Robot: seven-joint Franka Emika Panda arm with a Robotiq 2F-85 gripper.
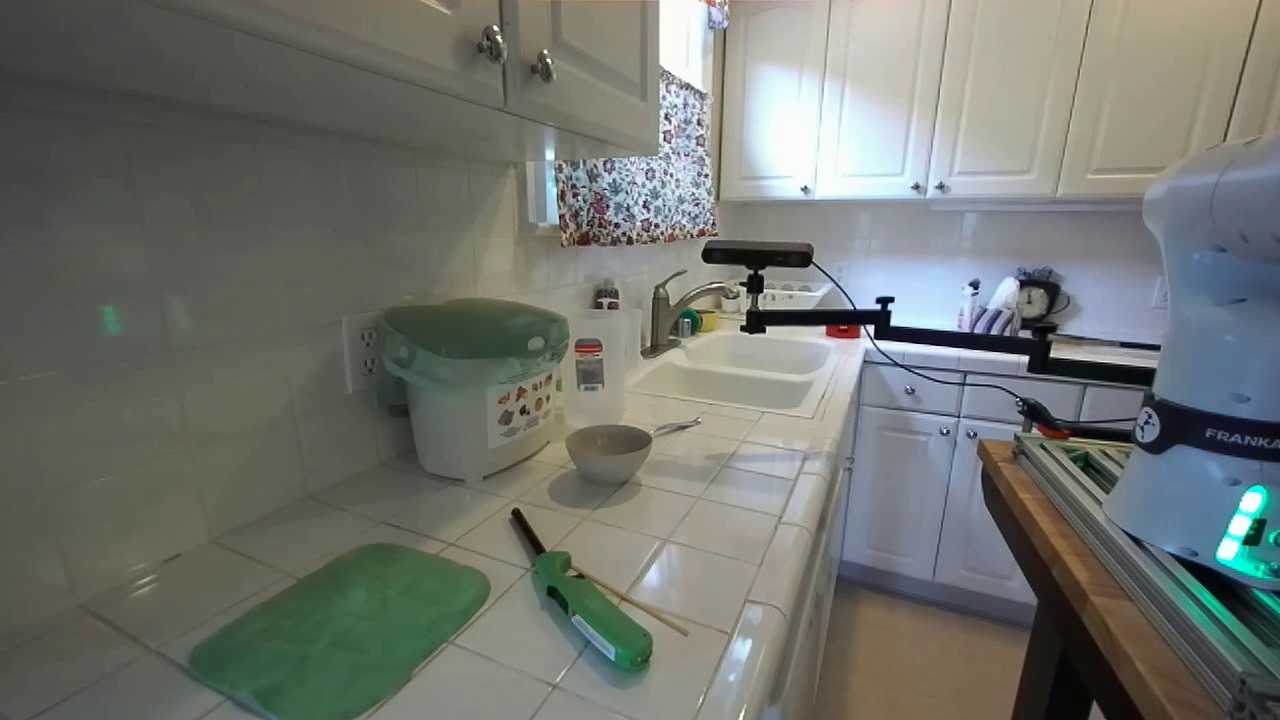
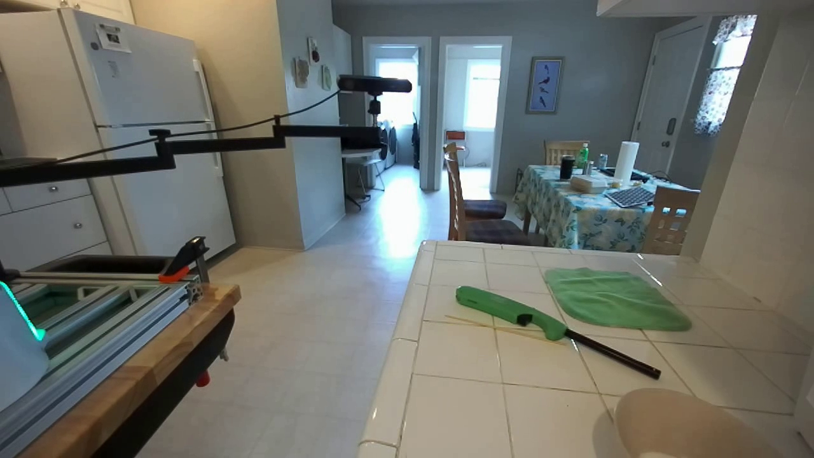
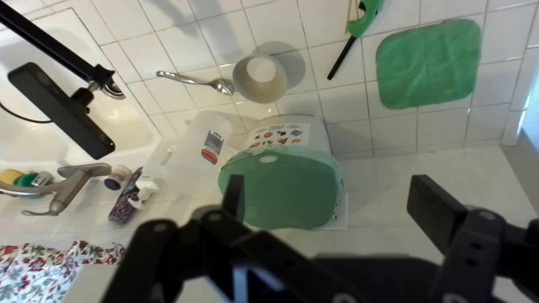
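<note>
In the wrist view my gripper stands open, its black fingers [image 3: 435, 209] wide apart with nothing held between them. Beyond it is a white bin with a green lid [image 3: 283, 189], by the tiled wall. A small beige bowl [image 1: 609, 454] rests on the counter, with a metal spoon [image 3: 199, 82] beside it. Nearer the front lies a green lighter [image 1: 596, 614] with a black tip, a thin wooden stick [image 1: 636, 600] alongside. A green cloth [image 1: 342, 630] is spread flat on the tiles. Neither exterior view shows the gripper.
Next to the bin stands a translucent jug [image 3: 194, 151]. The sink [image 1: 750, 366] with its faucet [image 1: 662, 314] lies farther along the counter. A camera [image 1: 756, 253] on a black boom hangs near the sink. Upper cabinets [image 1: 360, 60] overhang the counter.
</note>
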